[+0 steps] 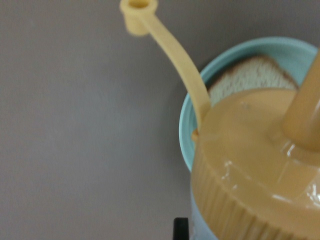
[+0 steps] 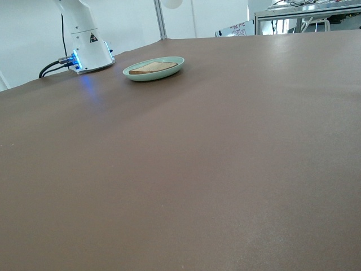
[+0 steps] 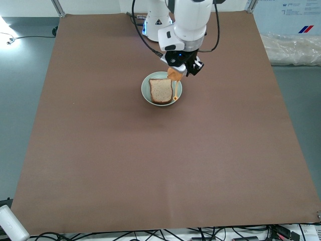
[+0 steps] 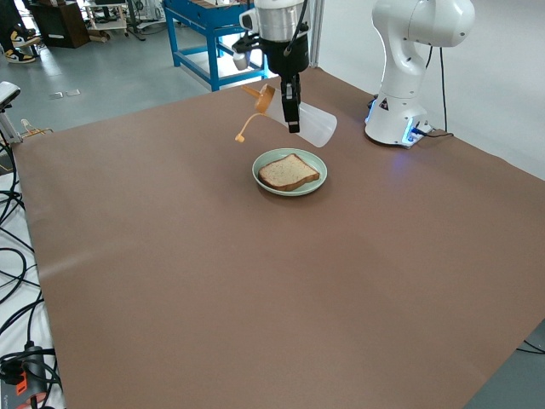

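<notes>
A slice of bread (image 3: pixel 160 91) (image 2: pixel 153 67) (image 4: pixel 288 171) lies on a pale green plate (image 3: pixel 149 99) (image 4: pixel 302 189) (image 1: pixel 187 125). Above and beside it, my gripper (image 4: pixel 290 109) is shut on a squeeze bottle (image 4: pixel 317 124), a translucent body with an orange cap (image 3: pixel 175 74) (image 1: pixel 250 170) and a dangling loop on a strap. The bottle is tilted nearly sideways in the right view. In the wrist view its cap hides much of the plate and bread.
The brown table (image 3: pixel 165 165) is otherwise clear. The white robot base (image 2: pixel 89 53) stands at the back, with cables beside it. More cables run along an edge of the table.
</notes>
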